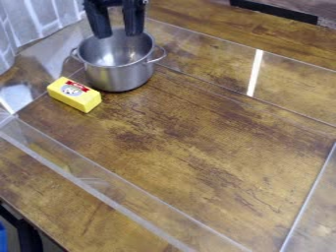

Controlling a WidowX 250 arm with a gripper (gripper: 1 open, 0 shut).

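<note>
A steel pot (pixel 118 69) with two side handles stands at the upper left of the wooden table. My black gripper (pixel 114 28) is over the pot at the top edge of the view, its two fingers pointing down and apart, open. Whether anything is inside the pot cannot be seen clearly. A yellow box (pixel 75 95) with a red and white label lies on the table just in front of the pot, to the left.
Clear plastic edging runs along the left, back and right of the wooden table (pixel 197 157). The middle and right of the tabletop are bare. A dark strip (pixel 269 12) is at the back right.
</note>
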